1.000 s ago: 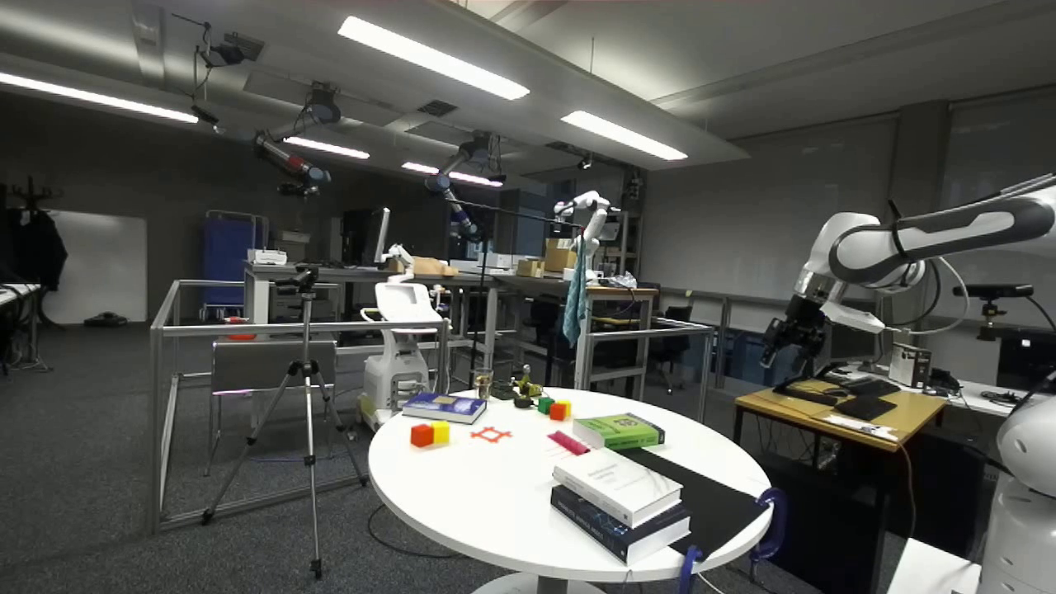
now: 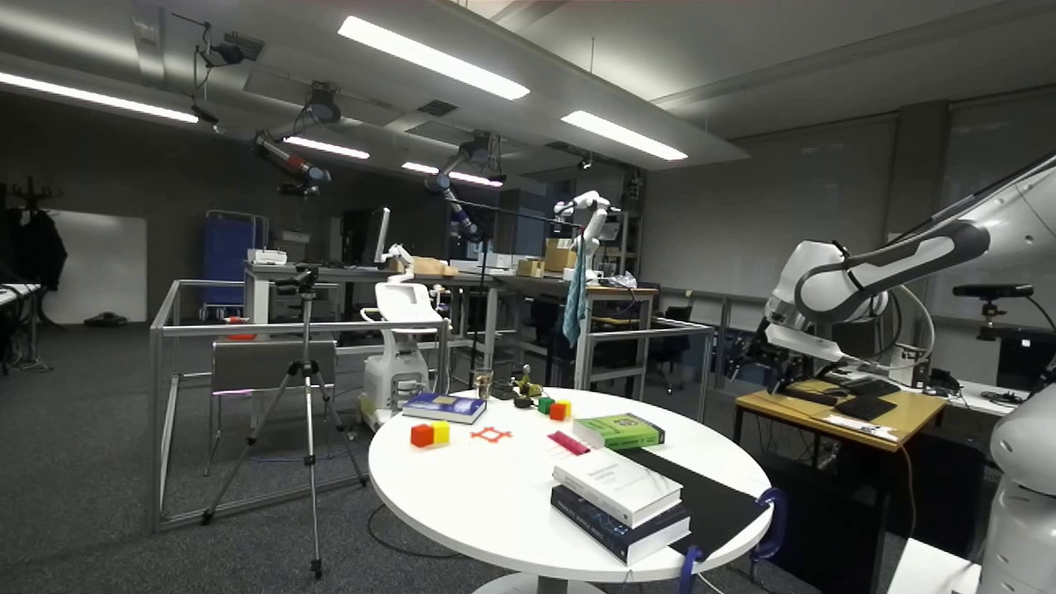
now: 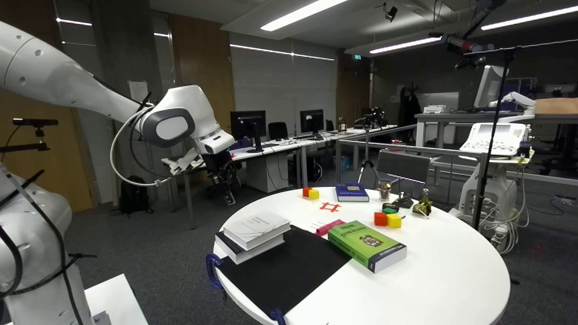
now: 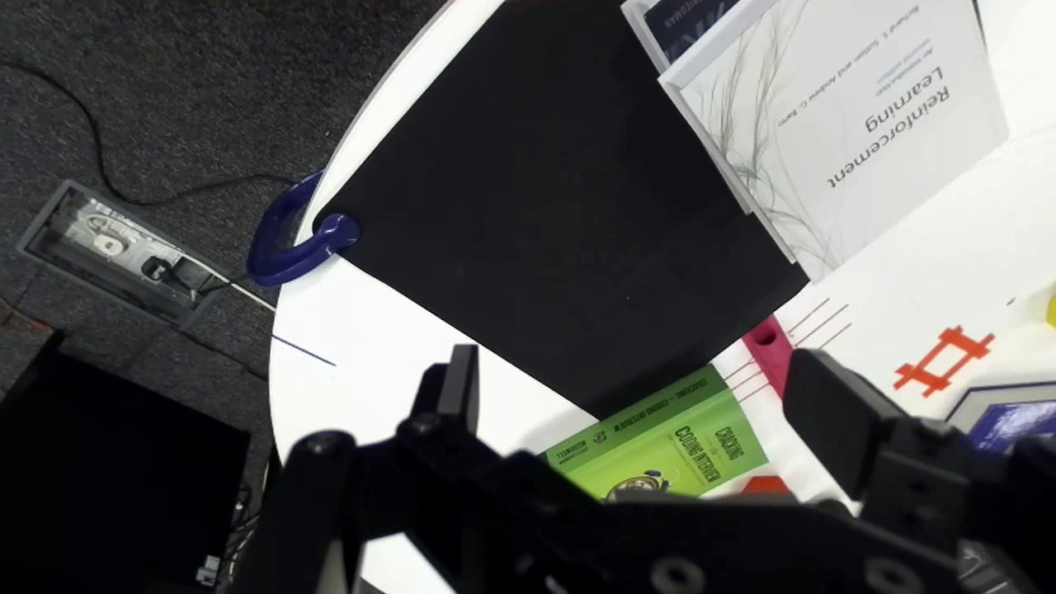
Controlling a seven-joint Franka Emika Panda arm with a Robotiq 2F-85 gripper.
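High beside the round white table, past its edge, hangs my gripper (image 3: 225, 181), pointing down in exterior view 2. From the wrist view, my gripper is open, its two black fingers wide apart with nothing held between them. Below it lies a black mat (image 4: 554, 198). A green book (image 4: 683, 436) shows partly behind the gripper body. The white "Reinforcement Learning" book (image 4: 861, 119) rests on a dark blue book (image 2: 614, 525), forming a stack that overlaps the mat. A pink-red bar (image 4: 770, 351) lies between the stack and the green book.
Blue clamps (image 4: 287, 242) grip the mat's table edge. Red and yellow cubes (image 2: 428, 434), an orange-red frame (image 2: 491, 434), a blue book (image 2: 445, 407) and small items sit farther across the table (image 2: 465, 495). The table's near left stretch in exterior view 1 is bare.
In exterior view 1 the arm's wrist and gripper have shifted left and a little lower, and the gripper has turned. The books and other tabletop objects look unmoved.
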